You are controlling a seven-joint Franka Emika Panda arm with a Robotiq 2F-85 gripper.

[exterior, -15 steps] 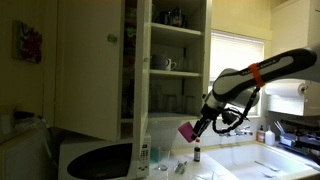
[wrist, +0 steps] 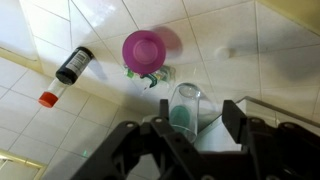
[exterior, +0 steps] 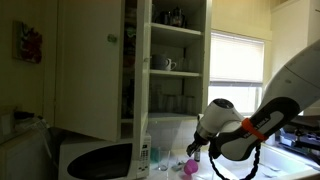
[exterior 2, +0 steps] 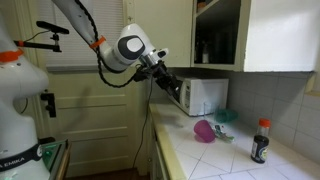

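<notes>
A pink cup [exterior 2: 204, 130] sits on the tiled counter; in the wrist view its round pink face [wrist: 144, 51] lies up and left of the gripper, apart from it. My gripper hangs above the counter, its fingertips well apart in this view. Between them in the image appears a clear, greenish glass [wrist: 184, 107], which looks to be on the counter below. No contact with either finger shows, so whether anything is held cannot be told. In the second exterior view the dark gripper [exterior 2: 173, 86] is high in front of the white oven.
A dark bottle with a red cap [exterior 2: 261, 141] stands to the cup's right. A small green patterned item [wrist: 158, 76] lies beside the cup. The white microwave-like oven [exterior 2: 204, 94] backs the counter. In the first exterior view, cabinet shelves [exterior: 176, 73] with cups and glasses stand open.
The pink cup was up at the gripper about a second ago, and now rests on the counter apart from it. The gripper is now slightly lower and farther left.
</notes>
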